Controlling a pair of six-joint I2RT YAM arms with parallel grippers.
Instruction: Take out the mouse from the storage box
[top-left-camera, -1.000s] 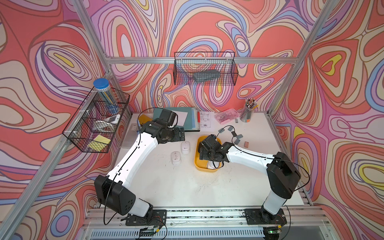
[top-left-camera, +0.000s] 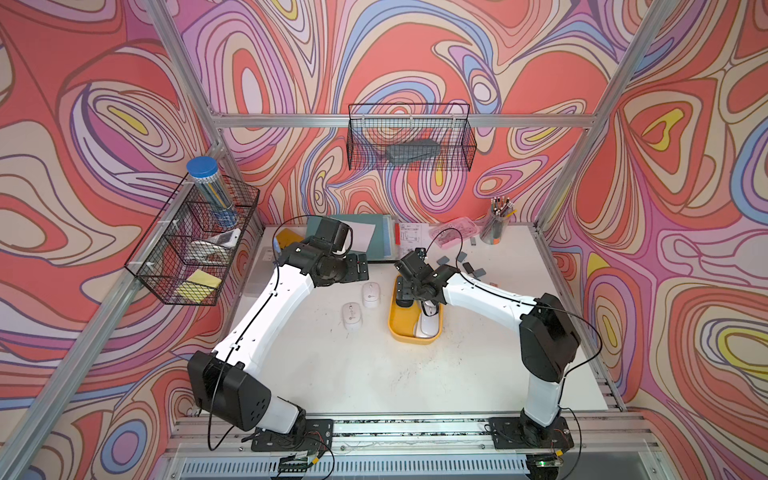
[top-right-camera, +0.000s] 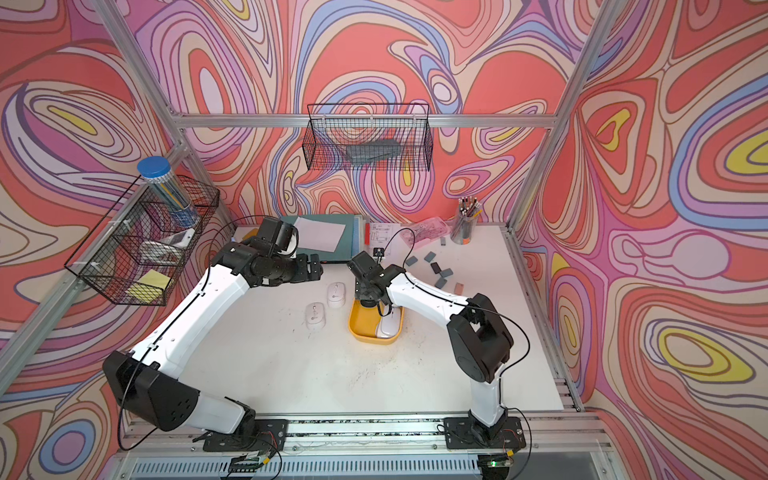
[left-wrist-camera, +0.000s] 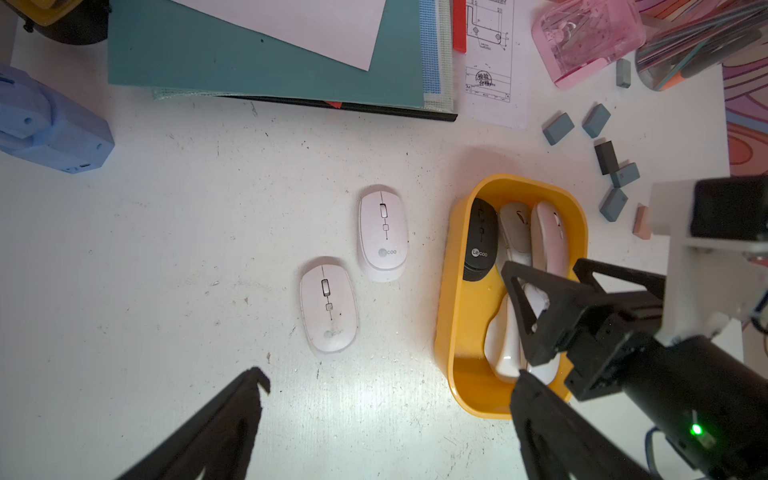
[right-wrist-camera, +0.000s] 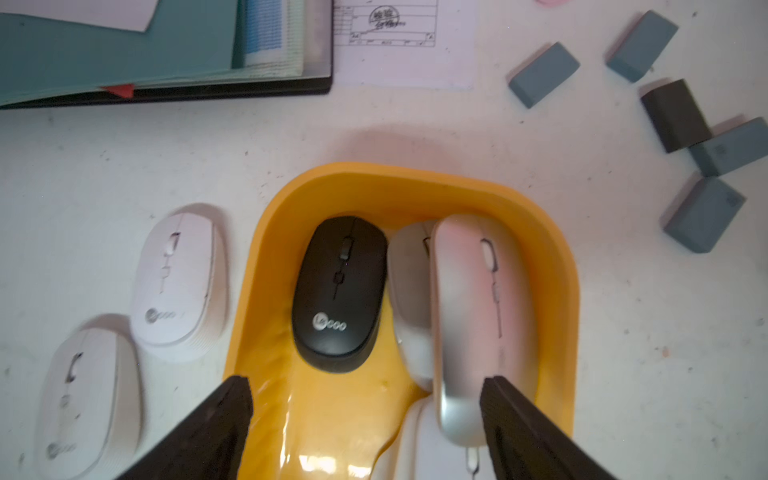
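Note:
The yellow storage box (right-wrist-camera: 328, 176) holds a black mouse (right-wrist-camera: 336, 280), a grey mouse (right-wrist-camera: 408, 296), a pinkish silver mouse (right-wrist-camera: 480, 328) and white mice (right-wrist-camera: 448, 448). Two white mice, one upper (left-wrist-camera: 382, 232) and one lower (left-wrist-camera: 328, 308), lie on the table left of the box. My right gripper is open over the box, with its fingertips below the black and pinkish mice in the right wrist view. My left gripper hangs open above the table, left of the box, with nothing between its fingers.
Folders (left-wrist-camera: 264, 88) and paper lie at the back, with a pink holder (left-wrist-camera: 580, 40), a pen cup (top-left-camera: 494, 228) and several small blocks (left-wrist-camera: 614, 200) to the back right. The table's front left is clear.
The left arm is nearly still.

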